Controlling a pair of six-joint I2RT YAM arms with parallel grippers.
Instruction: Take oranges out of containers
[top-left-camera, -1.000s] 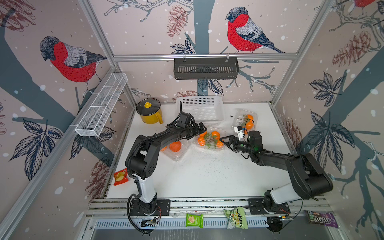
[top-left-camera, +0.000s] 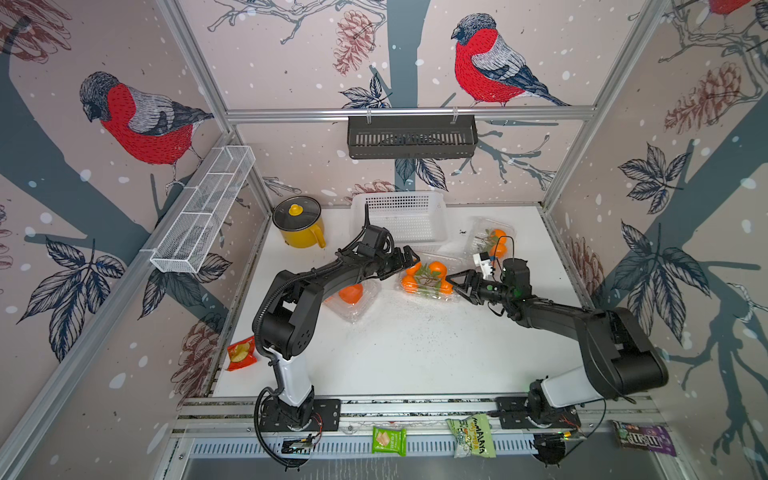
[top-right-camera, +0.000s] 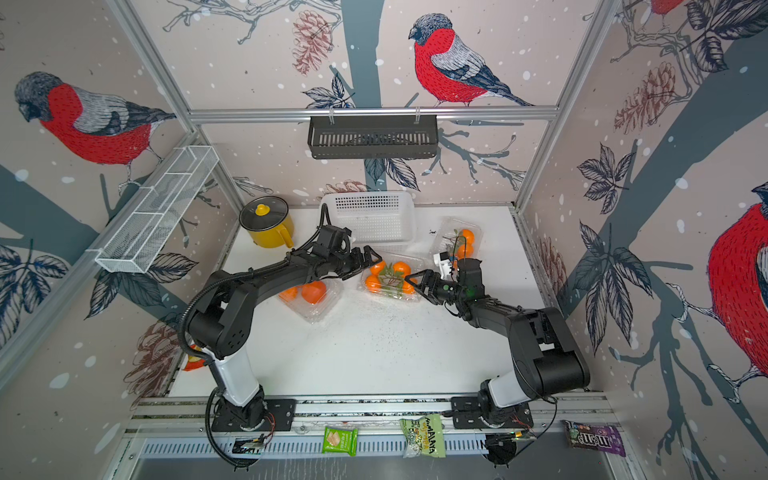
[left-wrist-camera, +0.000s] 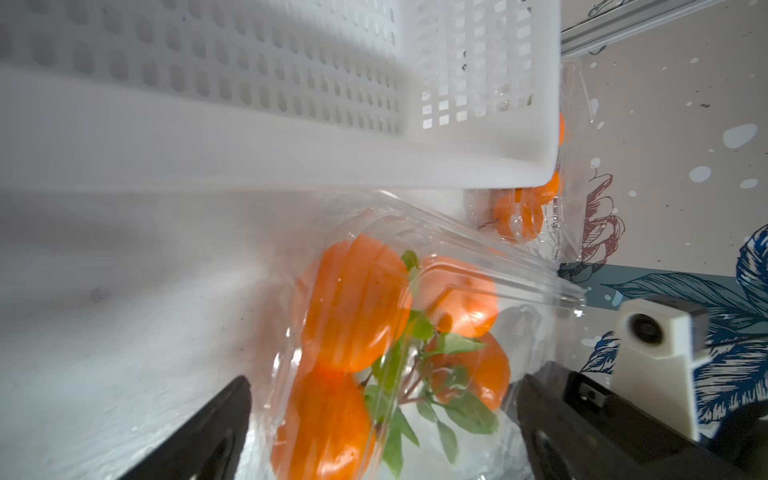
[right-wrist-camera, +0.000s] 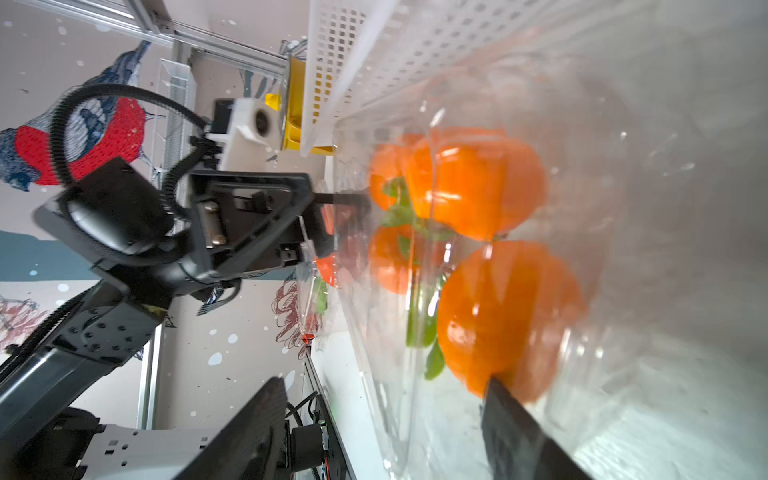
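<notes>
A clear plastic container (top-left-camera: 424, 294) with several oranges (top-left-camera: 437, 269) and green leaves lies mid-table between both arms. At its left end my left gripper (top-left-camera: 408, 257) stands open; in the left wrist view its fingers are spread in front of the container's near part. My right gripper (top-left-camera: 460, 283) is at the right end, its fingers apart with the clear wall's lower edge showing between them in the right wrist view. Whether any finger touches the plastic, I cannot tell. A second clear container (top-left-camera: 352, 309) holding oranges is partly under the left arm. A third container (top-right-camera: 449, 226) with oranges sits at the back right.
Close behind the middle container is an empty white perforated basket (top-left-camera: 400, 216). A yellow pot (top-left-camera: 300, 232) occupies the back left, and a red packet (top-left-camera: 241, 353) the left edge. The front of the table is clear.
The middle container with its oranges has shifted slightly to the right. Both grippers have also moved slightly right, staying at its ends.
</notes>
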